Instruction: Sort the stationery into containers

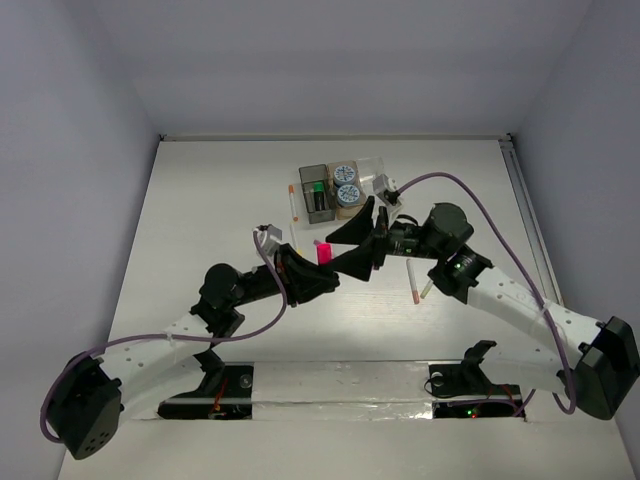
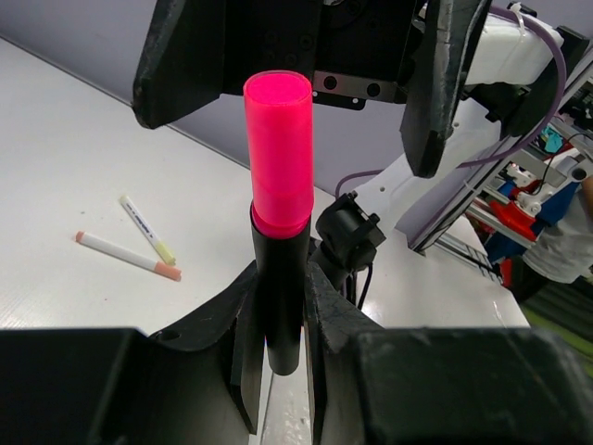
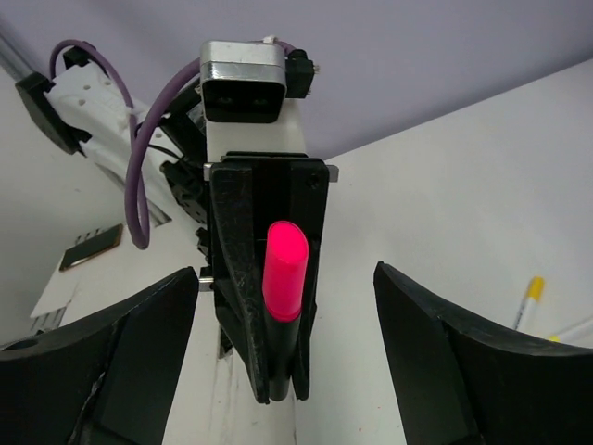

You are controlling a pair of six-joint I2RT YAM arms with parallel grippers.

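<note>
A black marker with a bright pink cap [image 2: 280,148] stands upright in my left gripper, which is shut on its black body. In the top view the pink cap [image 1: 324,253] shows between the two arms. My right gripper is part open, its fingers spread on either side of the marker's pink cap [image 3: 285,269] and apart from it. Seen from the left wrist, the right fingers [image 2: 437,83] flank the cap from behind. On the table lie an orange-ended pen [image 2: 128,255] and a yellow-ended pen [image 2: 146,228].
At the back stands a clear organizer; its grey compartment [image 1: 313,174] holds a green-capped marker [image 1: 319,195], and two round-lidded jars [image 1: 347,194] sit beside it. Another orange-ended pen [image 1: 293,203] lies left of it. The far left tabletop is clear.
</note>
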